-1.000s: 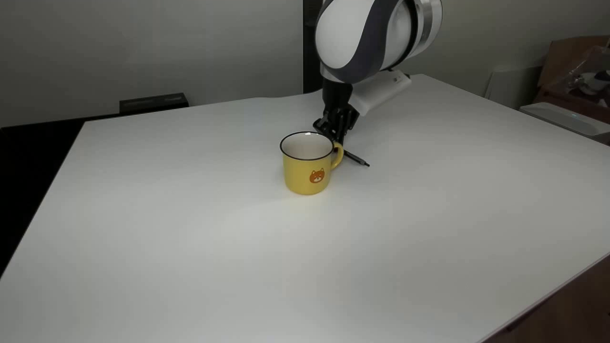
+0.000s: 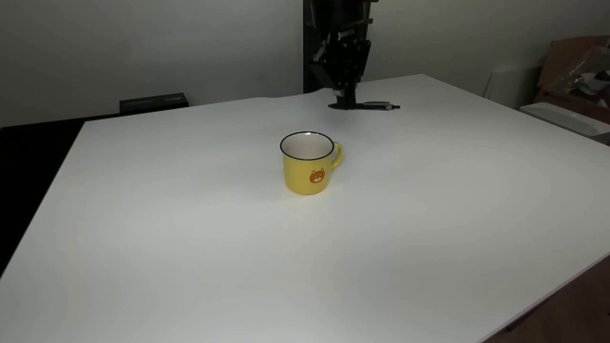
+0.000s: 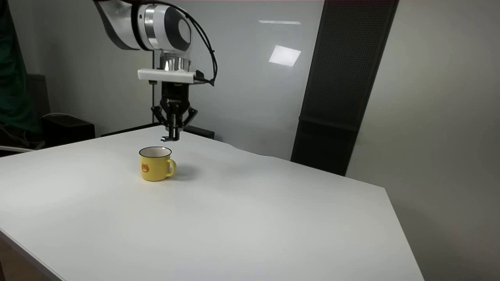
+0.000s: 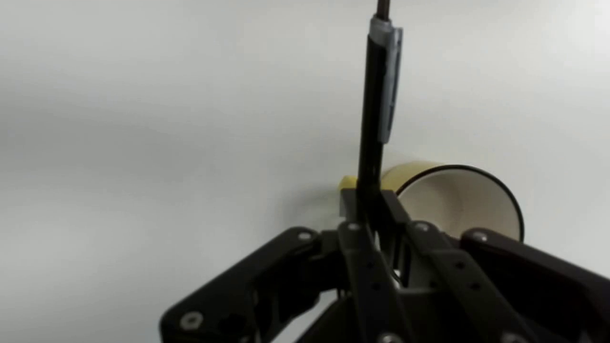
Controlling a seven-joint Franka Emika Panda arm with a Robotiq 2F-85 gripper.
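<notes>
A black pen with a grey clip (image 4: 374, 97) is pinched in my gripper, which is shut on it. In exterior view 1 the pen (image 2: 374, 106) lies roughly level in the air, and the gripper (image 2: 346, 103) is raised above the table behind the mug. The yellow mug (image 2: 307, 174), with an orange animal face and a dark rim, stands upright on the table; its inside looks empty. In exterior view 2 the gripper (image 3: 173, 136) hangs above and slightly right of the mug (image 3: 153, 169). In the wrist view the mug (image 4: 463, 200) is partly hidden by the fingers.
The white table (image 2: 171, 240) is bare around the mug, with wide free room in front and to both sides. A dark box (image 2: 153, 103) sits past the back left edge. Beyond the right edge is a white tray-like object (image 2: 563, 118).
My gripper has risen from the table behind the mug, lifting the pen with it. The pen has turned to lie more sideways in exterior view 1. The mug has stayed put.
</notes>
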